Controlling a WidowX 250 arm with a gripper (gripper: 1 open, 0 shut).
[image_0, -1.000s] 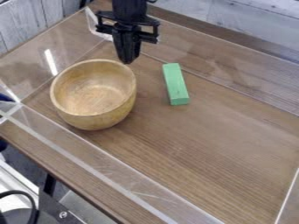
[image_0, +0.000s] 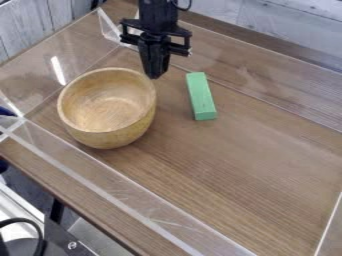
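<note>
My black gripper (image_0: 155, 66) hangs at the top centre of the camera view, just behind a large round wooden bowl (image_0: 107, 130), which looks empty. The narrow tip of the gripper looks shut, with nothing visible between its fingers. A green rectangular block (image_0: 201, 95) lies on the wooden table to the right of the bowl, apart from the gripper.
The table (image_0: 241, 190) is otherwise clear to the right and front. Its left edge runs down beside the bowl, with dark cables at the lower left corner. A pale wall stands at the back right.
The gripper has shifted very slightly. The bowl and green block have not visibly moved.
</note>
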